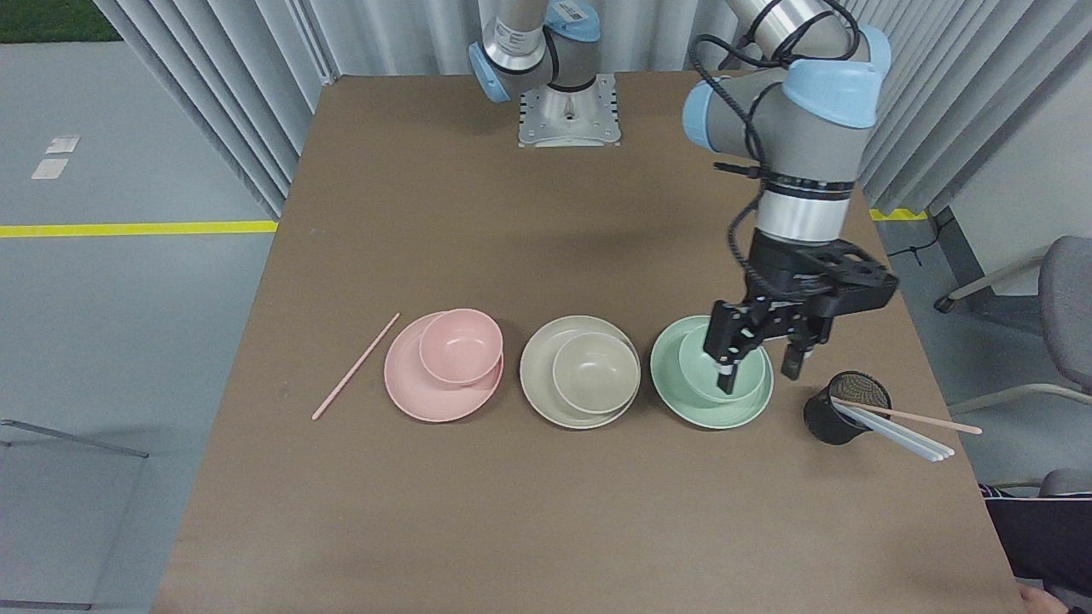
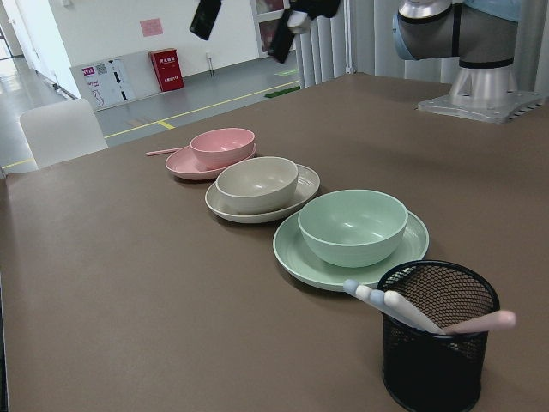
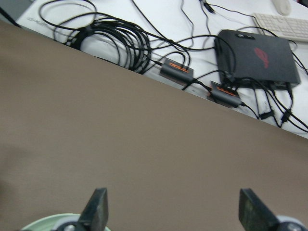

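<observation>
My gripper point(image 1: 758, 370) stands open above the green bowl point(image 2: 352, 227) on its green plate point(image 1: 705, 411); in the wrist view its fingers point(image 3: 96, 209) are apart with nothing between them. At the right, a black mesh pen cup point(image 1: 829, 419) holds white chopsticks point(image 1: 901, 435) and a pink chopstick point(image 1: 937, 419). A cream bowl point(image 1: 595, 373) on a cream plate sits in the middle. At the left are a pink bowl point(image 1: 461, 346) on a pink plate, and a lone pink chopstick point(image 1: 355, 367) lying diagonally beside them.
My arm point(image 1: 569, 121) is mounted at the table's back. The near and back parts of the table point(image 1: 573, 512) are clear. Beyond the edge in the wrist view lie cables and a black device point(image 3: 255, 57).
</observation>
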